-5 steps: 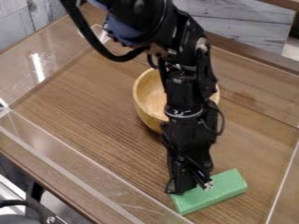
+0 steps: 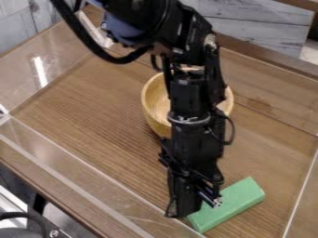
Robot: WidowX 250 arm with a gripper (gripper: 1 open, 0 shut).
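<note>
The black gripper hangs low over the front right of the wooden surface, its fingertips beside the left end of a green block. The fingers look close together; whether anything is between them is hard to make out. A yellow bowl sits behind the arm, partly hidden by it.
The wooden surface is clear to the left of the bowl and at the back right. A clear strip runs along the front left edge, with a dark cable in the bottom left corner. A pale marbled wall stands at the back.
The gripper has shifted slightly left over the last second, so that more of the green block's left part is covered or beside it. The bowl has not moved.
</note>
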